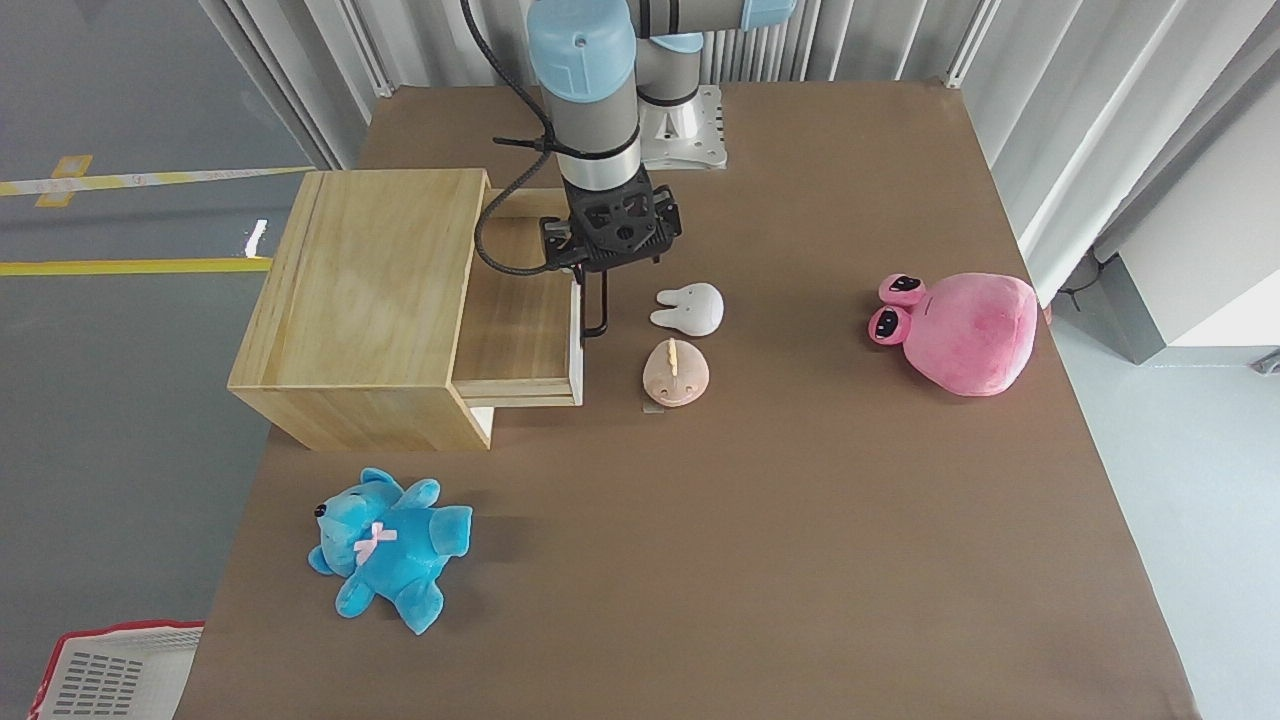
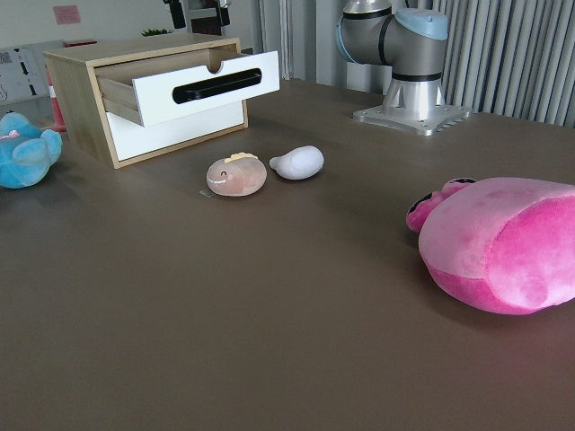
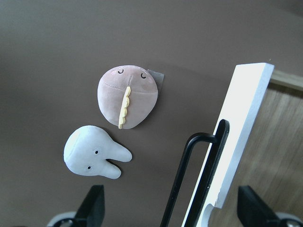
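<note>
My gripper hangs over the front of the pulled-out drawer point(image 1: 510, 348), by its black handle point(image 1: 602, 306). In the wrist view its two fingers stand wide apart at the bottom edge, open, with the handle lying below between them. Right of the drawer lie a white bunny plush point(image 1: 689, 308) and, nearer the camera in the front view, a round beige plush point(image 1: 675, 377) with a cream crest. The drawer's visible interior is empty.
A wooden cabinet point(image 1: 348, 288) holds the drawer. A blue bear plush point(image 1: 402, 564) lies at lower left, a large pink plush point(image 1: 966, 336) at right. The table's middle front is bare. A red-rimmed basket point(image 1: 120, 648) sits beyond the table's left edge.
</note>
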